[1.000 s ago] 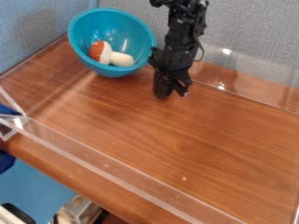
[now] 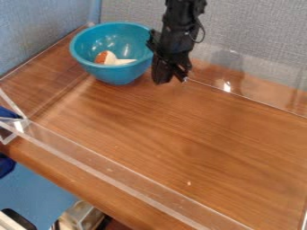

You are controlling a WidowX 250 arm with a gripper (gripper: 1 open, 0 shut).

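A teal bowl (image 2: 110, 70) stands at the back left of the wooden table, with a red-and-white object (image 2: 113, 58) inside, partly hidden by the rim. Just right of the bowl, my black gripper (image 2: 171, 74) hangs low, close to the bowl's side, shut with nothing visible between its fingers.
The wooden table (image 2: 180, 153) is clear across the middle and right. Clear plastic edging runs along its sides. A grey padded wall stands behind, and various items lie beyond the left edge.
My gripper has shifted slightly left and up. The bowl sits a little lower in view and its contents show less above the rim.
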